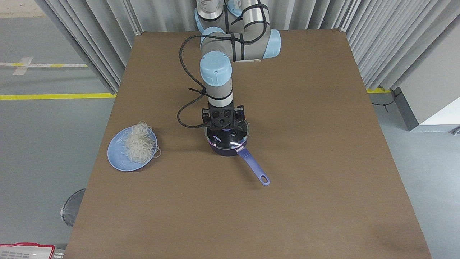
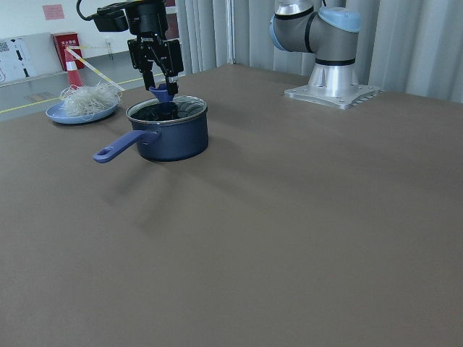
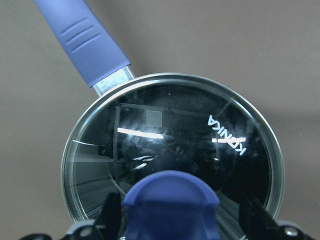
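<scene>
A dark blue saucepan (image 2: 177, 141) with a glass lid (image 3: 165, 125) sits mid-table, its long blue handle (image 1: 253, 165) pointing toward the front right. In the wrist view the gripper is open, a dark finger on each side of the lid's blue knob (image 3: 170, 195); contact is not clear. In the left view the gripper (image 2: 161, 83) is directly over the lid at knob height. In the front view the gripper's body hides the knob.
A light blue plate (image 1: 119, 157) with pale noodles (image 1: 140, 142) sits to the left of the pan. The brown table (image 1: 310, 185) is clear to the right and in front. The arm's base stands at the back.
</scene>
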